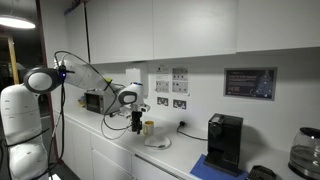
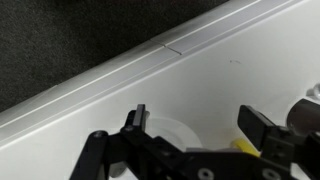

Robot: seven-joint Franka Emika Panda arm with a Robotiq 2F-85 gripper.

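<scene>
My gripper hangs over the counter, its two fingers wide apart with nothing between them. In the exterior view the gripper (image 1: 136,124) is beside a yellow mug (image 1: 148,128), near the counter's back. A round white plate (image 2: 172,132) lies below the fingers in the wrist view, partly hidden by the gripper body. Something yellow (image 2: 245,146) shows near the right finger. At the right edge is a dark, round-mouthed object (image 2: 304,116), only partly in frame.
A black coffee machine (image 1: 224,138) stands on a blue mat (image 1: 218,167) to the right. A glass carafe (image 1: 306,153) is at the far right, a toaster oven (image 1: 96,102) behind the arm. White cupboards (image 1: 195,30) hang above. Free counter lies between plate and machine.
</scene>
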